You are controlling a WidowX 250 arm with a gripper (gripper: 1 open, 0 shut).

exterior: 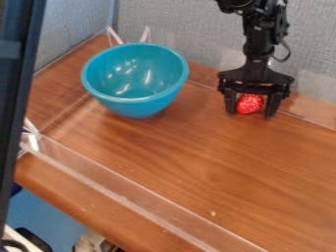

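Note:
My gripper (251, 102), black, hangs at the back right of the wooden tabletop, lowered with its open fingers on either side of a red, speckled round object (249, 104), which looks like a strawberry and sits on the wood. Whether the fingers touch it I cannot tell. Left of the gripper a teal bowl (136, 80) stands upright, empty.
Clear plastic edging (148, 202) runs along the table's left front and across the back. A grey fabric wall (176, 25) rises behind. The middle and right front of the tabletop (243, 172) are bare. A dark frame edge is at far left.

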